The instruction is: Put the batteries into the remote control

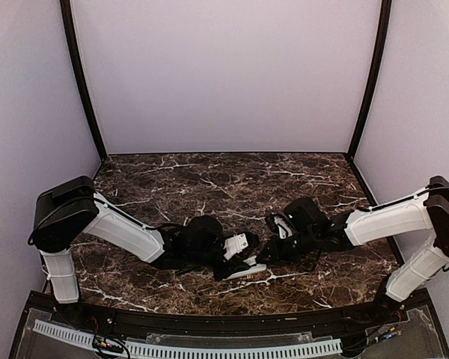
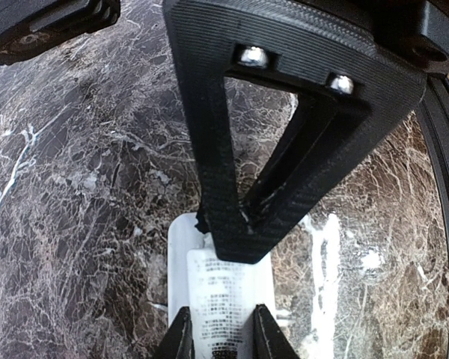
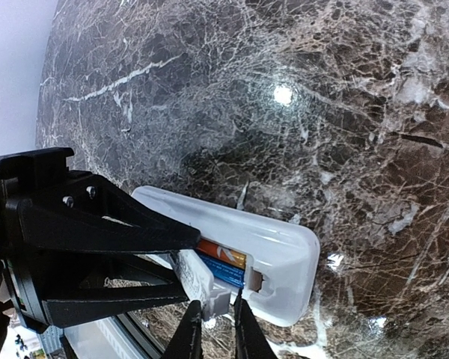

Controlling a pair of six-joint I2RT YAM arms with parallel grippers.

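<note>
The white remote control (image 3: 292,250) lies on the marbled table with its battery compartment uncovered on one side. Inside it show an orange-topped battery (image 3: 226,252) and a blue battery (image 3: 226,274). A white cover (image 2: 215,288) with small print is held tilted over the remote by my left gripper, whose fingers stand on either side of it. My right gripper is shut, its tips low at the cover's end beside the batteries. Whether those tips touch the cover or the remote cannot be told. From above, both grippers largely hide the remote (image 1: 253,271).
Both arms meet closely at the front middle of the table (image 1: 172,168), leaving little room between the grippers. Behind them the tabletop is bare. A dark front edge with a white slotted strip (image 1: 232,350) runs along the near side.
</note>
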